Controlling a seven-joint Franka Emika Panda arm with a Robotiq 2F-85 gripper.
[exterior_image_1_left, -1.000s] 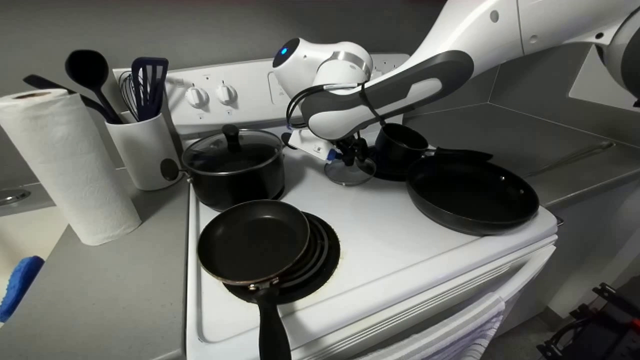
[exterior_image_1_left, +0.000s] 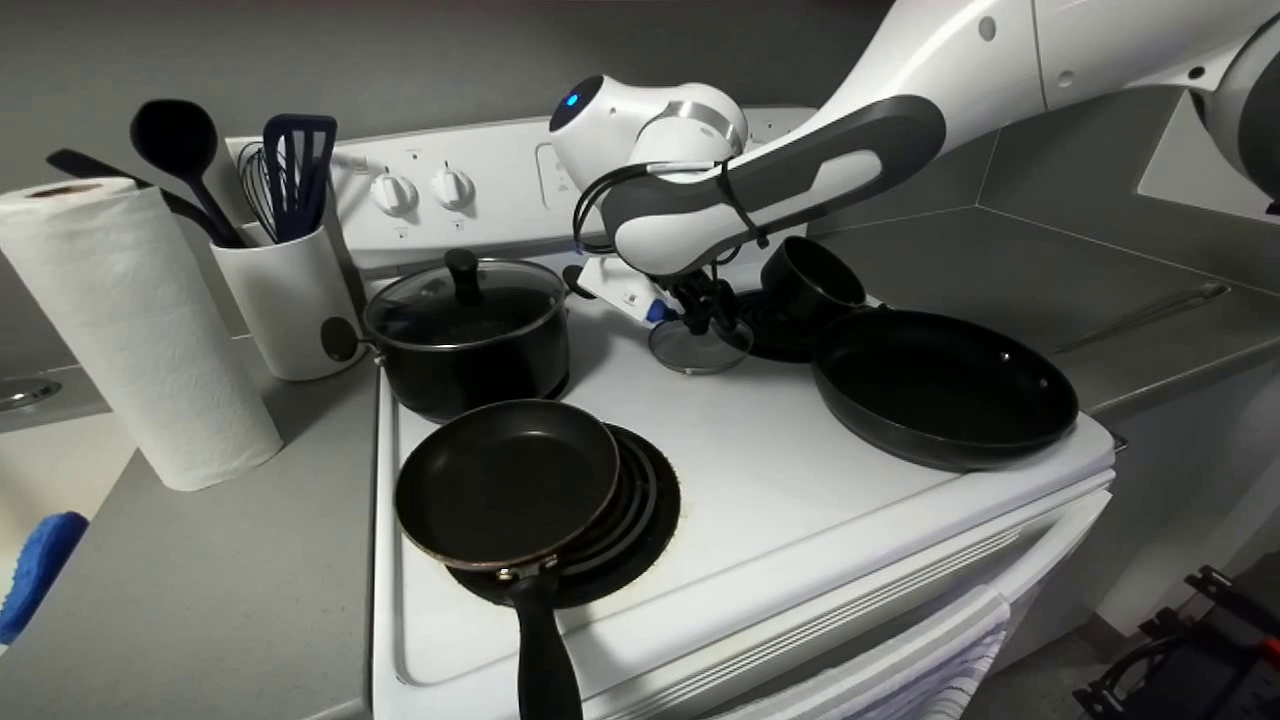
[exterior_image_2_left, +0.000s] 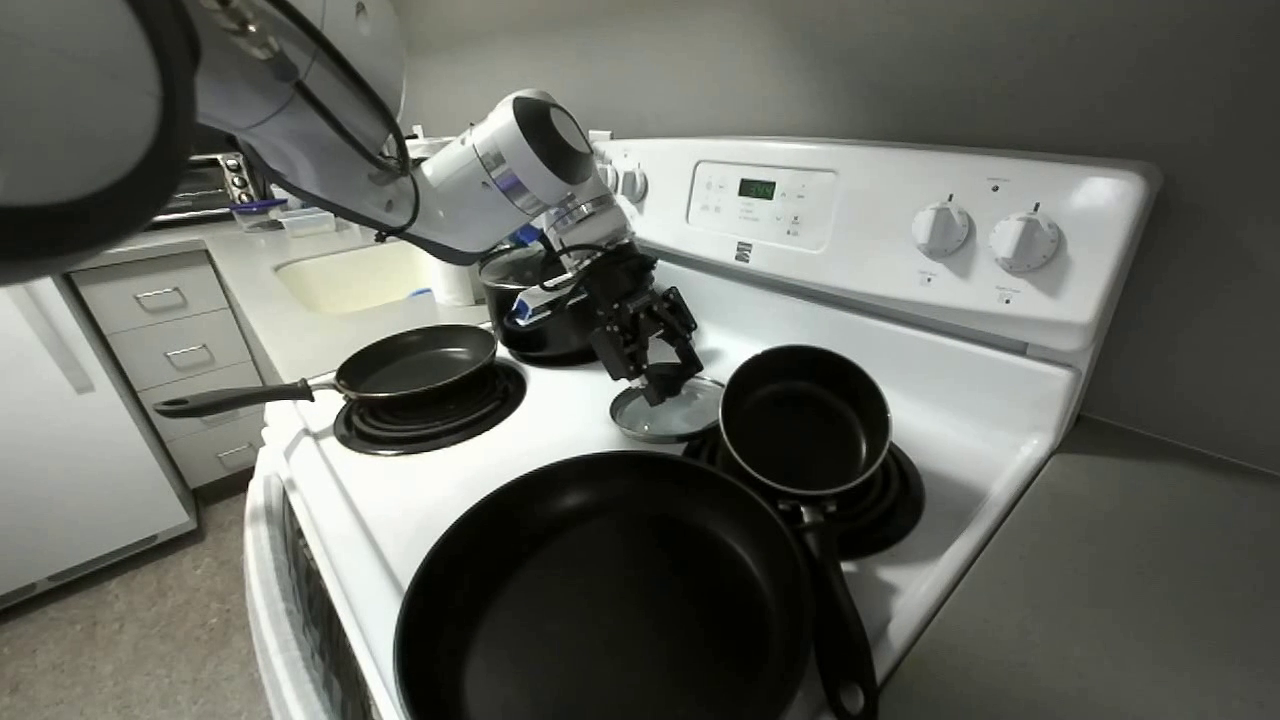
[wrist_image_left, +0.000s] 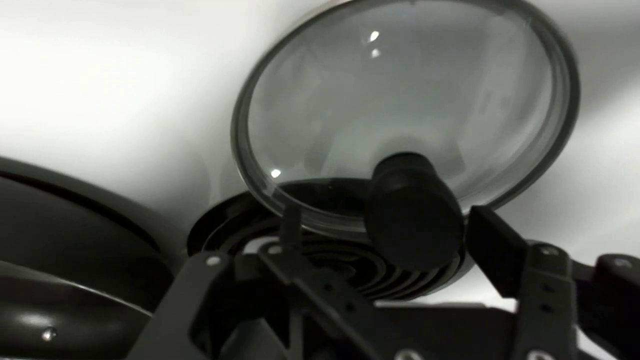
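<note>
A clear glass lid (wrist_image_left: 384, 78) with a metal rim and black knob (wrist_image_left: 414, 222) lies at the back of the white stove. My gripper is open around the knob, the right finger (wrist_image_left: 498, 249) close against it and the left finger (wrist_image_left: 292, 231) apart. In exterior view 2 the gripper (exterior_image_2_left: 672, 370) reaches down over the lid (exterior_image_2_left: 654, 414). A small black saucepan (exterior_image_1_left: 828, 282) leans tilted on the back right burner, beside the lid, its handle (exterior_image_2_left: 836, 612) angled down past the large frying pan (exterior_image_2_left: 600, 588).
A lidded black pot (exterior_image_1_left: 480, 360) stands to the lid's left in exterior view 1. A small frying pan (exterior_image_1_left: 510, 486) rests on the front left burner. The stove's white top (exterior_image_1_left: 744, 480) is clear between the pans. Paper towels (exterior_image_1_left: 144, 336) and a utensil holder (exterior_image_1_left: 288, 300) stand left.
The saucepan has gone from upright to tilted, and its handle has dropped from sight behind the large pan in exterior view 1. My arm and the lid have shifted only slightly.
</note>
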